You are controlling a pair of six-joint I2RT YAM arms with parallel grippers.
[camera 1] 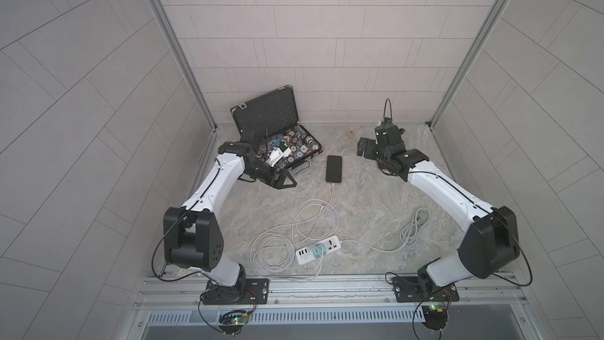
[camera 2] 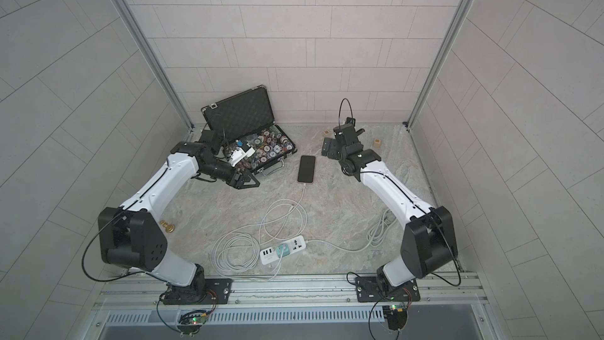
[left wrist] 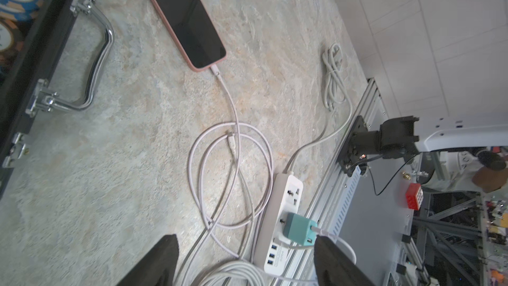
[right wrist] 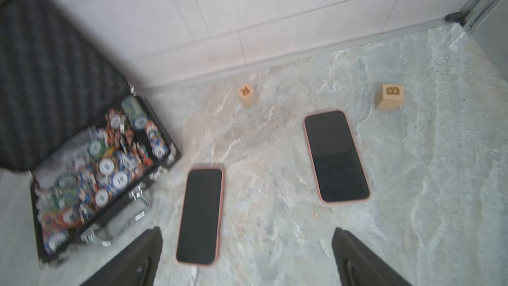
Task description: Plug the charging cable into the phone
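Note:
A dark-screened phone with a pink edge (left wrist: 182,16) lies flat on the table's middle. The white charging cable (left wrist: 228,92) runs up to the phone's lower end, its plug meeting the edge there. My left gripper (camera 1: 290,180) hovers left of the phone; in the left wrist view its fingers (left wrist: 158,259) stand wide apart with nothing between. Farther right and back, my right gripper is open and empty. A second phone (right wrist: 338,156) lies to the right, partly hidden under the right arm in the top views, with no cable seen at it.
An open case of poker chips (camera 2: 261,151) stands back left. Near the front edge lies a power strip (camera 1: 318,250) with a teal adapter (left wrist: 300,228), beside coiled cable. Two wooden blocks sit at the back, one marked B (right wrist: 390,97). The front right-centre has a coiled white cable lying on it.

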